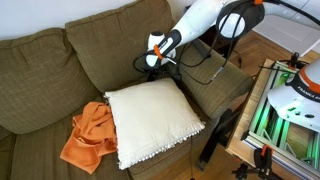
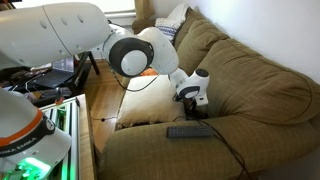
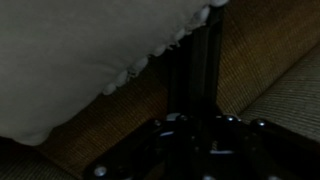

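Note:
A white pillow [image 1: 150,120] with a fringed edge lies on the sofa seat. My gripper [image 1: 153,72] is low at its back edge, near the sofa back; the second exterior view also has the gripper [image 2: 198,107] down beside the pillow [image 2: 150,100]. A long black object, held in the fingertips, fills the middle of the wrist view, where the pillow's fringe [image 3: 130,72] runs past the gripper and overlaps the object's far end. The fingers look shut, but the frame is too dark to tell what the object between them is.
An orange cloth [image 1: 90,137] is bunched to the pillow's left in the first exterior view. A dark flat object, perhaps a remote [image 2: 190,132], rests on the sofa nearer the second camera. The sofa back [image 1: 110,45] stands close behind the gripper.

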